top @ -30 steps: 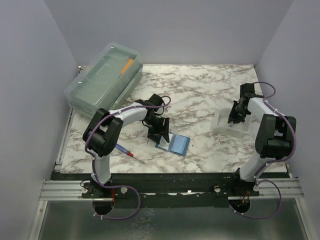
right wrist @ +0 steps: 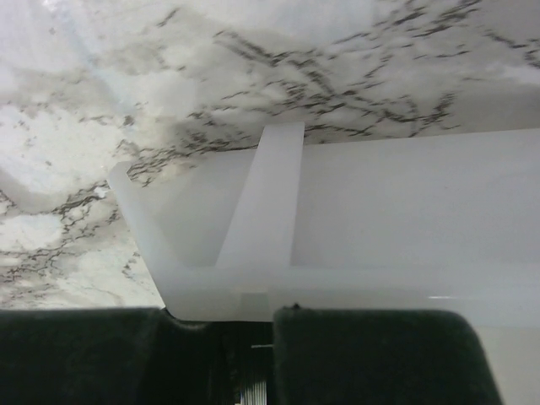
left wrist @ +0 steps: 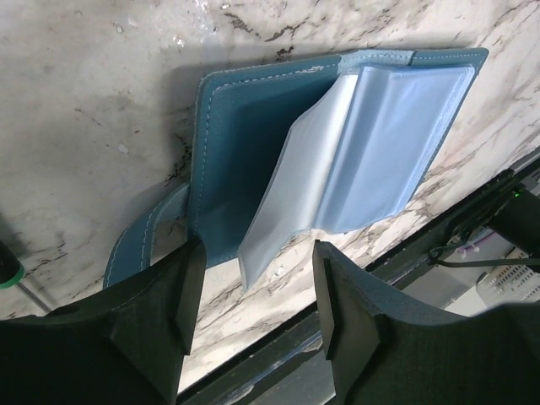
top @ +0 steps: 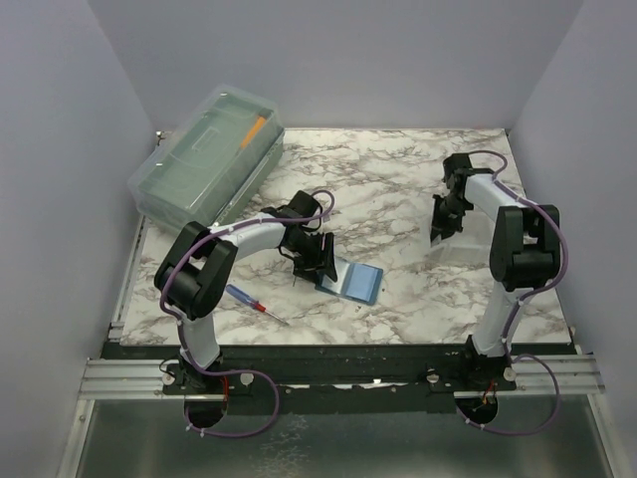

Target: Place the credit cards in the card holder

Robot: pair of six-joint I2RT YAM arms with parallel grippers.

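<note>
The blue card holder (top: 364, 283) lies unfolded on the marble table. In the left wrist view its white inner pocket (left wrist: 308, 164) stands up as a flap beside the pale blue half (left wrist: 396, 143). My left gripper is part open over the holder's near edge, with the flap's lower corner between and beyond its fingertips. My right gripper (top: 435, 237) hangs at the left end of the white tray (right wrist: 405, 202). Its fingers are shut with a narrow gap, where thin light lines (right wrist: 253, 393) show edge-on; whether that is a card cannot be made out.
A green lidded box (top: 204, 164) fills the back left. A blue screwdriver (top: 244, 297) lies left of the holder. The tray has a thin divider (right wrist: 270, 194) across it. Bare marble lies between holder and tray.
My right gripper has moved left across the tray to its left end. The card holder has shifted slightly right and turned a little, while my left gripper has barely moved.
</note>
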